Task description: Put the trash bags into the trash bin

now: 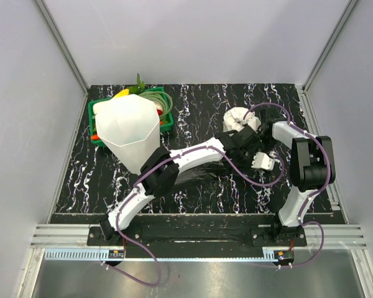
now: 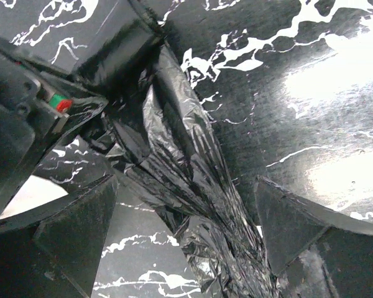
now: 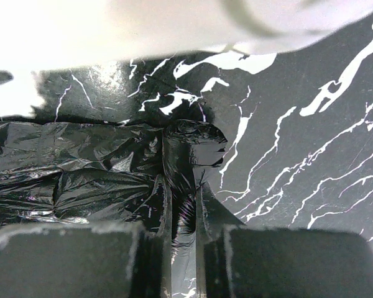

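Observation:
A black trash bag (image 2: 174, 155) lies crumpled in a long strip on the dark marble table; in the top view it (image 1: 193, 174) stretches under the left arm. My right gripper is shut on its bunched end, seen in the right wrist view. My left gripper stands open over the bag, its fingers either side of it. In the top view both grippers are partly hidden by their arms, near the right-middle of the table. The white bin (image 1: 127, 136) stands at the left.
A green crate (image 1: 166, 124) of vegetables sits behind the bin. A white cloth-like object (image 1: 236, 116) lies at the back right, close to both arms. The front and back middle of the table are fairly clear.

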